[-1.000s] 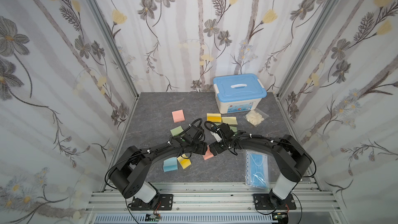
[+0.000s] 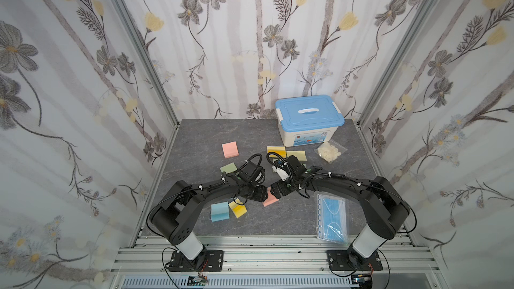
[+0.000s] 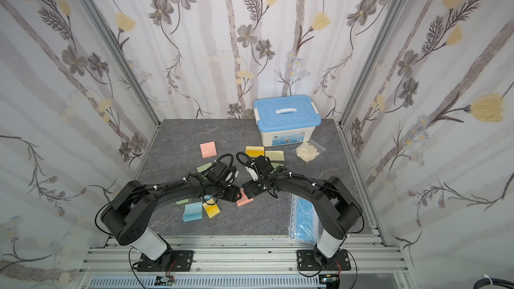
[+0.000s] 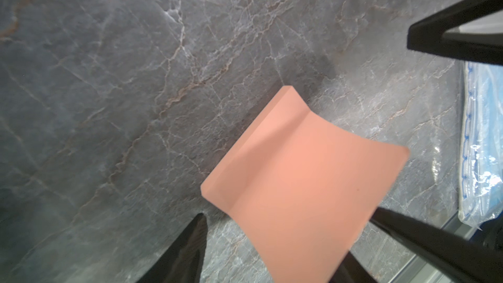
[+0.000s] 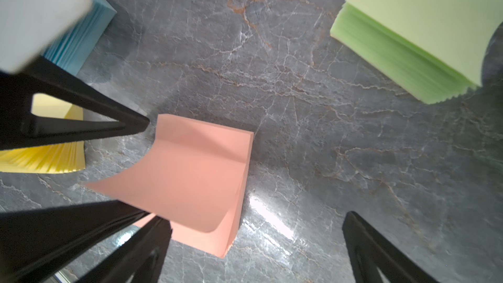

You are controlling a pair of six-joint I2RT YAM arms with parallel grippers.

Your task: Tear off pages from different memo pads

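Note:
A pink memo pad [image 2: 271, 200] lies on the table between my two grippers. Its top page [image 4: 319, 178] is bowed upward, still joined to the pad along one edge. My left gripper is open at the raised end of the page; in the right wrist view its fingers [image 5: 125, 118] stand apart, either side of that page. My right gripper is open too, bare table showing between its fingers; one of them [image 5: 152, 246] is close to the pad. Whether either gripper touches the paper is hard to tell.
Blue [image 2: 219, 212] and yellow [image 2: 238, 208] pads lie front left. Green [image 5: 419, 36], yellow [image 2: 276, 151] and another pink [image 2: 230, 149] pad lie farther back. The lidded box [image 2: 309, 120] stands back right, the bagged masks [image 2: 332, 218] front right.
The left arm's elbow has shifted slightly inward and back. The right arm has moved a little, its gripper still by the pink pad. The visible pads have stayed put.

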